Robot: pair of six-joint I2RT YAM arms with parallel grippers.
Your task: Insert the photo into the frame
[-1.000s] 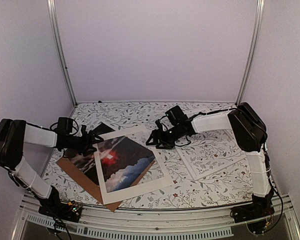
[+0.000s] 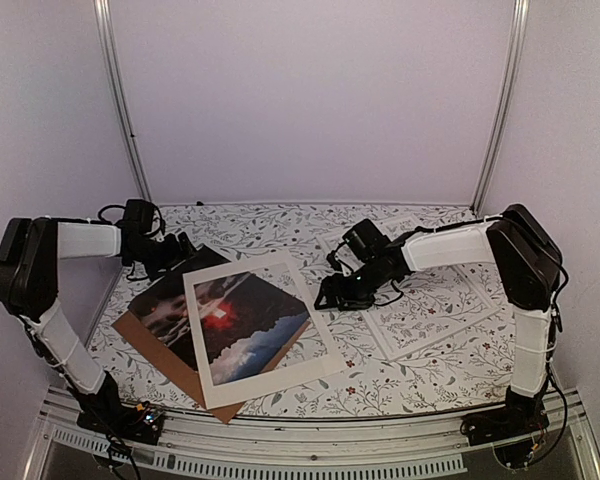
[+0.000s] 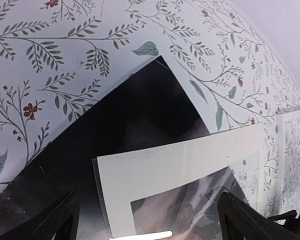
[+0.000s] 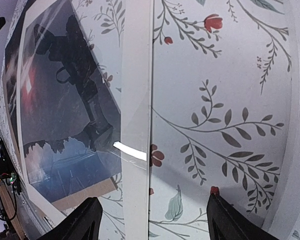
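Note:
The photo (image 2: 166, 309), dark with red and blue sky, lies on a brown board (image 2: 157, 360). A white mat (image 2: 268, 380) with a clear centre lies over it, slightly askew, the photo showing through. My left gripper (image 2: 170, 258) is open above the photo's dark upper corner; its fingers flank that corner and the mat's edge in the left wrist view (image 3: 147, 220). My right gripper (image 2: 345, 298) hangs open beside the mat's right edge (image 4: 136, 90), nothing visible between its fingers.
A clear frame (image 2: 432, 336) lies on the right half of the floral table (image 2: 420, 385), partly under my right arm. Free table shows at the back centre and front right. Walls bound the sides and back.
My left gripper has risen toward the back. My right gripper has shifted slightly right and toward the front. The photo, board and mat have not visibly moved.

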